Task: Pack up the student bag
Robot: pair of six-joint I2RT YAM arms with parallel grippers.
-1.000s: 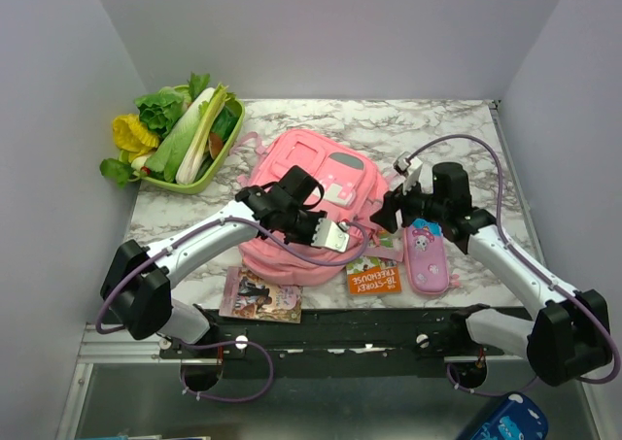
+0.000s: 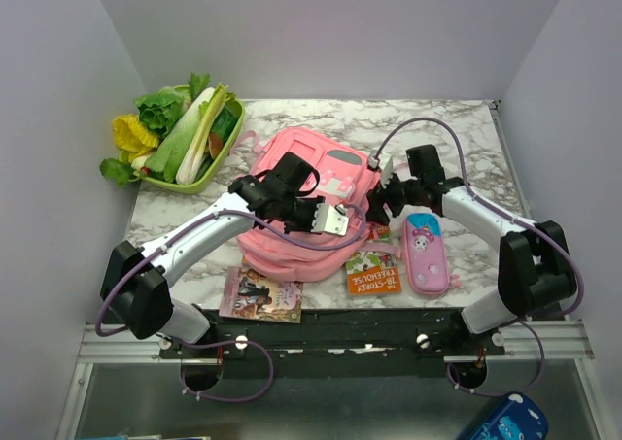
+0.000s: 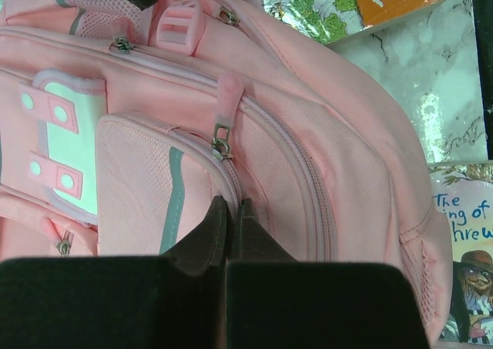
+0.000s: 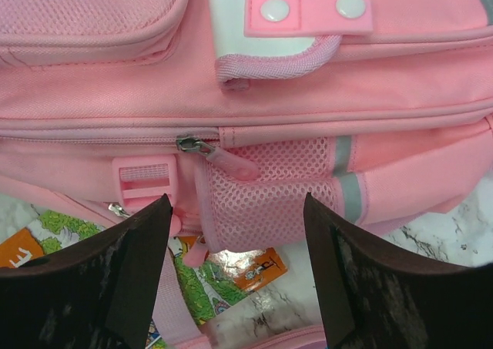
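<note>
The pink backpack (image 2: 294, 265) lies flat in the middle of the table, its mint-and-pink flap (image 3: 73, 145) uppermost. In the left wrist view my left gripper is shut at the zipped rim of the front pocket (image 3: 139, 179), with the thin seam running into its fingertips. My right gripper is part open above the backpack's right side. A pink zip pull (image 4: 235, 164) shows just beyond its fingers, not between them. A pink-and-blue pencil case (image 2: 426, 255) and an orange-and-green book (image 2: 374, 277) lie to the right.
An illustrated book (image 2: 262, 296) lies at the table's front edge, partly under the backpack. At the back left stands a green basket (image 2: 199, 185) of vegetables. A blue object (image 2: 510, 419) is below the table edge. The back of the marble table is otherwise clear.
My right gripper has moved left and inward to the backpack's right edge. The left arm has shifted slightly up and left, and the backpack has shifted a little.
</note>
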